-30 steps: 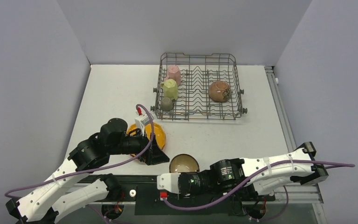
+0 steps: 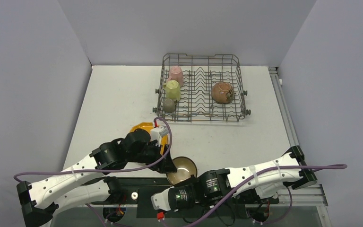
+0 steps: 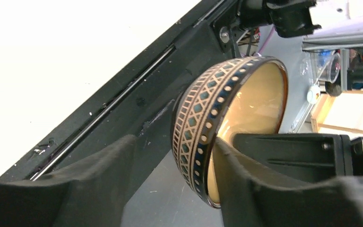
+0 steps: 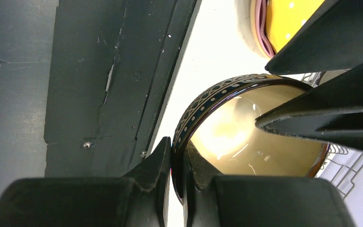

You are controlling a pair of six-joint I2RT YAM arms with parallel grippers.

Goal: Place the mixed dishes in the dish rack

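A bowl (image 2: 183,170) with a tan inside and a dark patterned outside is held tilted above the table's front edge. In the right wrist view my right gripper is shut on its rim. My left gripper is part open, with the bowl beyond and partly between its fingers; in the right wrist view one left finger (image 4: 326,109) reaches across the bowl's inside. Whether the left fingers touch the rim I cannot tell. The dish rack (image 2: 201,113) stands at the back of the table.
Pink (image 2: 176,74), green (image 2: 172,90) and grey (image 2: 168,105) cups sit along the rack's left side, a brown mug (image 2: 222,92) at its right. Yellow dishes (image 2: 142,126) lie under the left arm. Table to the right is clear.
My left gripper has moved right and toward the front, up to the bowl. The right arm has shifted left with the bowl, which is now more tilted.
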